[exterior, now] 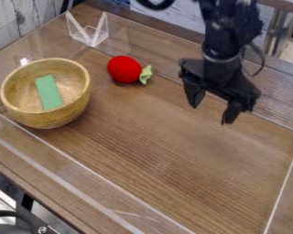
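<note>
My black gripper [218,99] hangs over the right part of the wooden table, its two dark fingers spread apart and open, with nothing seen between them. A wooden bowl [70,108] at the left holds a green block [48,93]. A red round object with a green leafy tip, like a tomato or strawberry [124,68], lies at the upper middle, left of the gripper.
A clear wire or plastic holder [89,27] stands at the back left. The middle and front of the table [156,174] are bare. A grey strip runs along the back right edge.
</note>
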